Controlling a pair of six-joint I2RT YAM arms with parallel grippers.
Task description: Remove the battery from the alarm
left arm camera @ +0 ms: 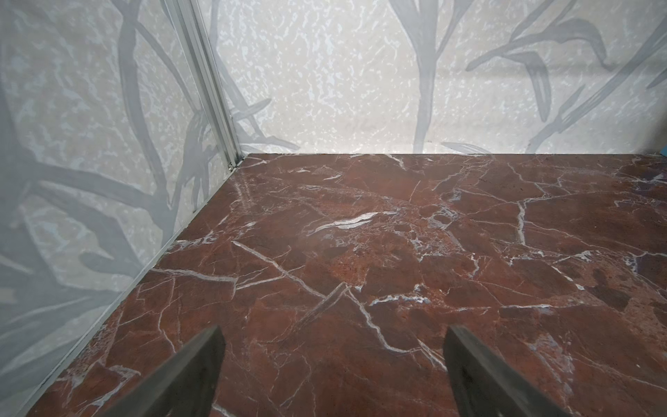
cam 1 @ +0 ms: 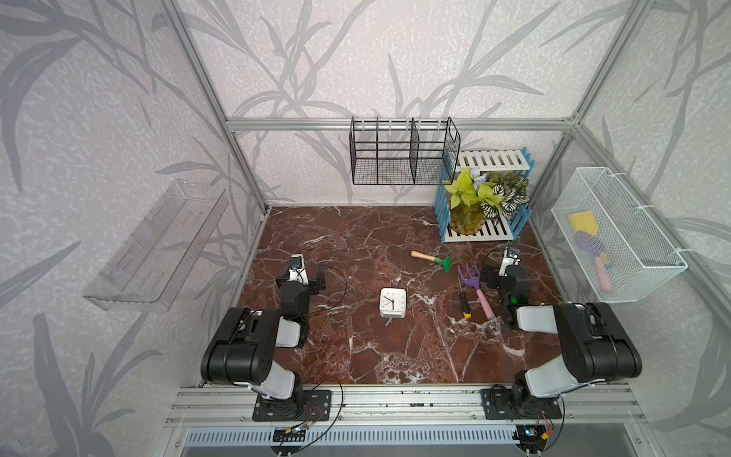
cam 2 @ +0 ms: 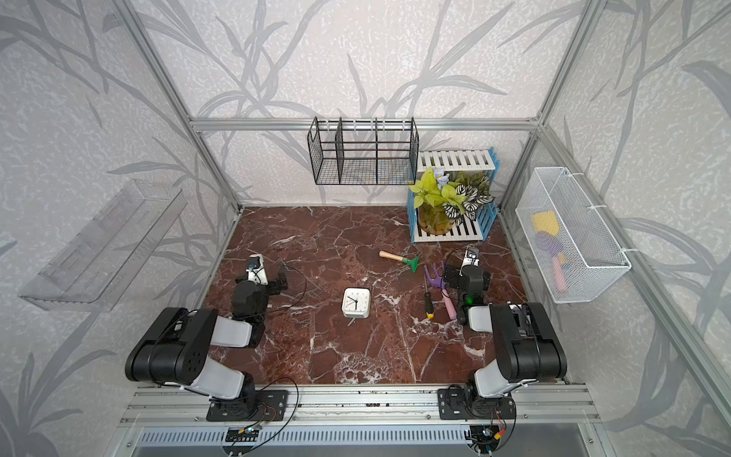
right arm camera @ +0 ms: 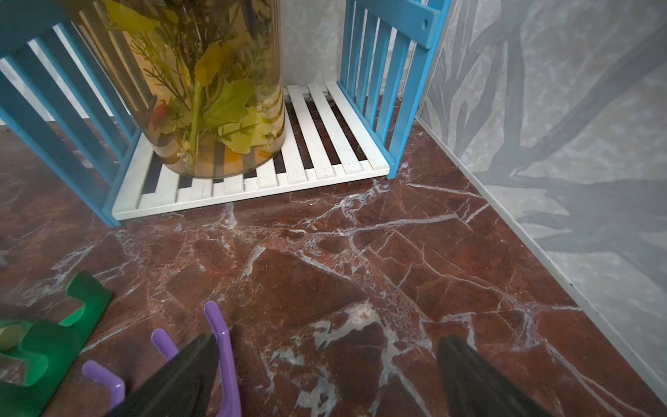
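A small white square alarm clock (cam 1: 393, 302) lies near the middle of the marble table, its dial turned up toward the top cameras. No battery shows in any view; the clock's back is hidden. To the clock's left, my left gripper stands open over bare tabletop, nothing between its blurred fingers. My right gripper is also open and empty, to the clock's right, close beside the purple fork. Both grippers are well apart from the clock.
A purple garden fork (cam 1: 475, 282), a screwdriver (cam 1: 464, 304) and a green rake (cam 1: 441, 262) lie between clock and right arm. Behind them stands a blue-and-white shelf (cam 1: 487, 237) with plants. Wall baskets (cam 1: 639, 283) hang around. The table's left and back left are clear.
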